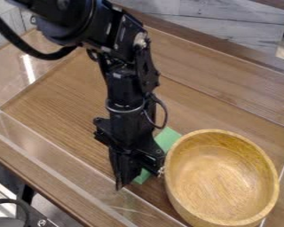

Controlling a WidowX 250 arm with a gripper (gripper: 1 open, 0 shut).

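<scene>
My black gripper (123, 173) is low over the front of the wooden table, its fingertips pointing down at the surface, shut. A green object (165, 139) lies just behind and to the right of it, partly hidden by the gripper. I see nothing clearly between the fingers.
A large round wooden bowl (222, 177) stands at the right, close beside the green object. The table (61, 106) is clear to the left and behind. Its front edge runs along the lower left, with a black cable below it.
</scene>
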